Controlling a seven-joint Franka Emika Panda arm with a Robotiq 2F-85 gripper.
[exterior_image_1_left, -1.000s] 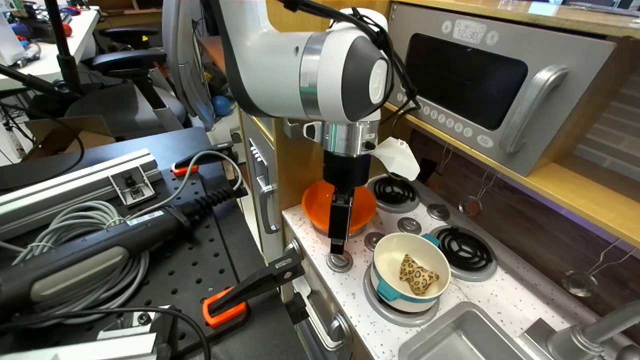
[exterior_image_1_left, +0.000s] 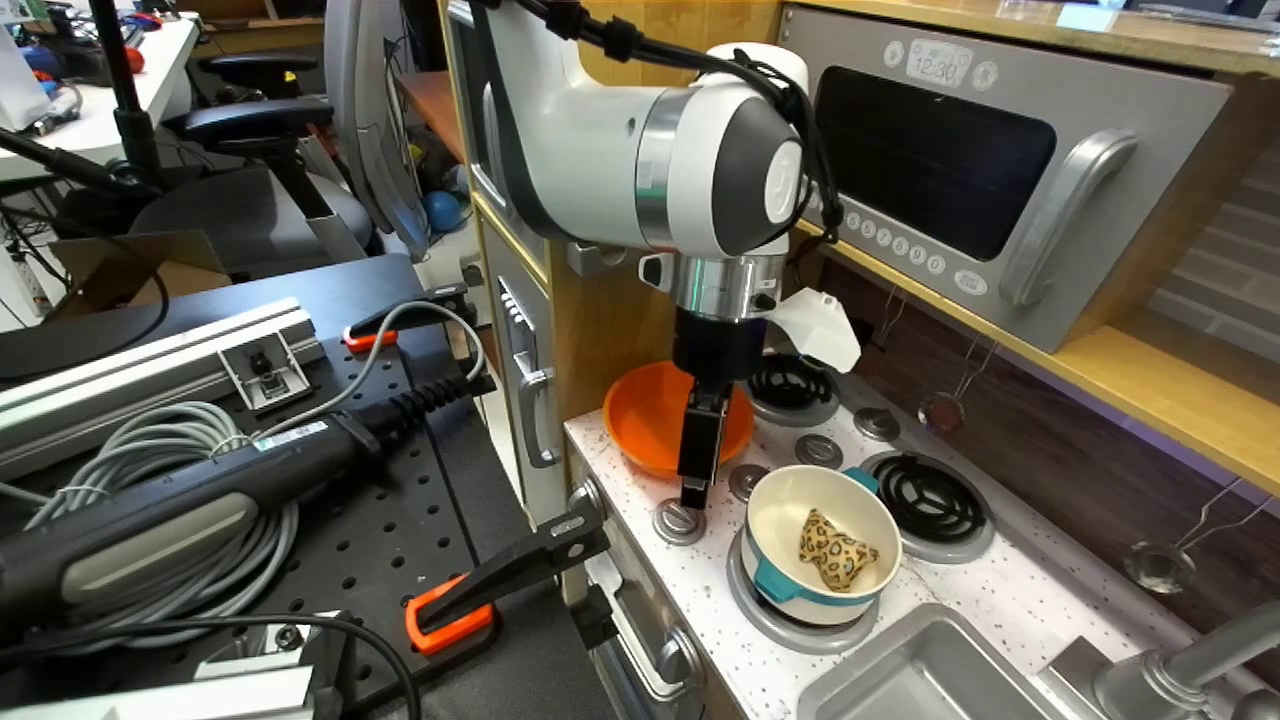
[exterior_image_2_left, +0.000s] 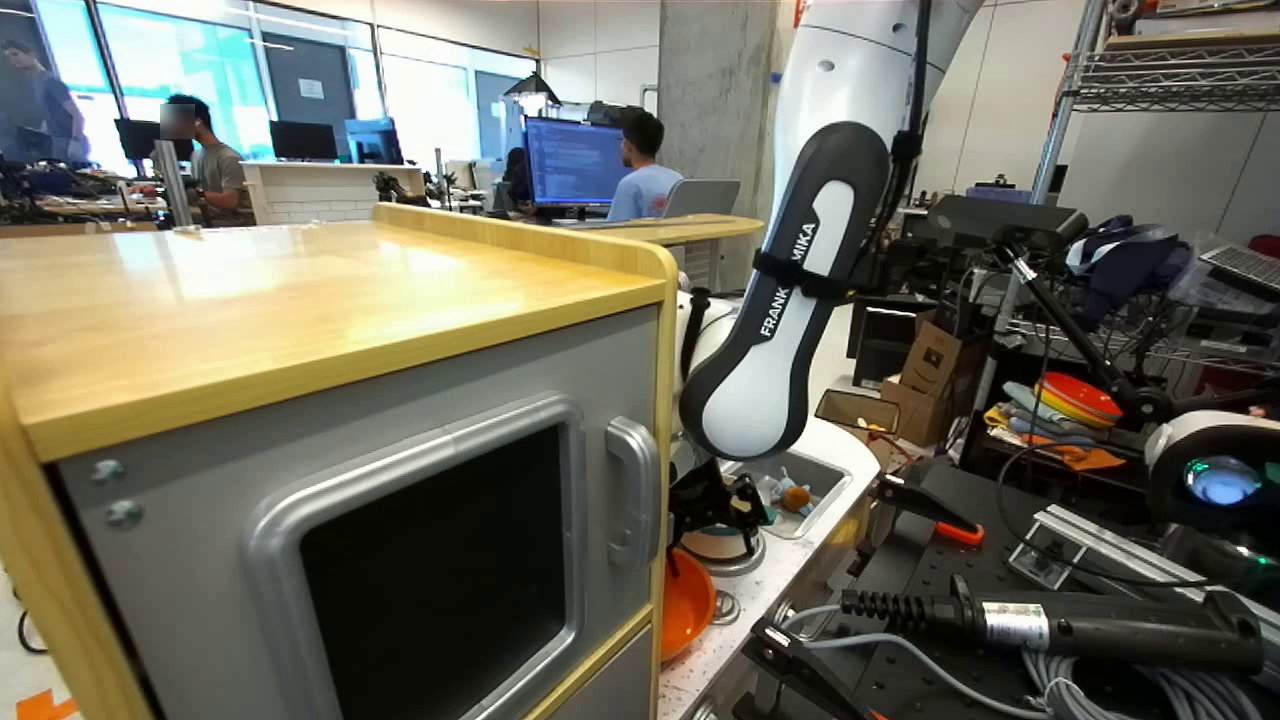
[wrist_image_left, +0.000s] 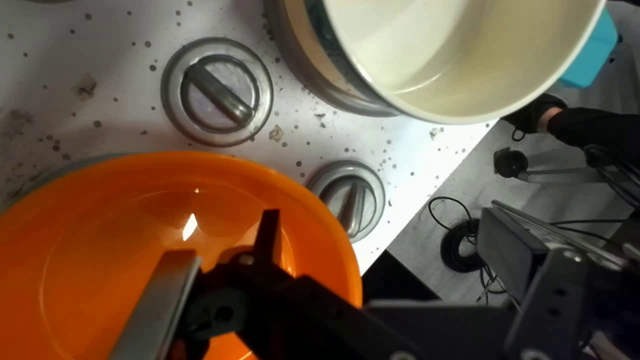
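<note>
My gripper (exterior_image_1_left: 698, 494) points down above the stove's left side, in front of the orange bowl (exterior_image_1_left: 636, 414) in exterior view 1. Its fingers stand wide apart in the wrist view, one finger (wrist_image_left: 267, 237) over the bowl and the opposite finger (wrist_image_left: 510, 252) past the counter edge. Nothing shows between them. A cream pot (exterior_image_1_left: 774, 504) with teal handles sits on the front burner, to the right of the gripper. Inside it lies a leopard-print plush (exterior_image_1_left: 836, 550); the part of the pot seen in the wrist view looks bare.
Beside the pot is a grey sink (exterior_image_1_left: 960, 672) with a faucet (exterior_image_1_left: 1200, 660). A microwave (exterior_image_1_left: 948, 156) hangs over the back of the stove. Stove knobs (exterior_image_1_left: 679, 522) line the counter front. A black clamp (exterior_image_1_left: 564, 540) grips the bench edge on the left.
The arm and gripper have shifted slightly right in exterior view 1. The bowl, the pot and the plush have stayed in place.
</note>
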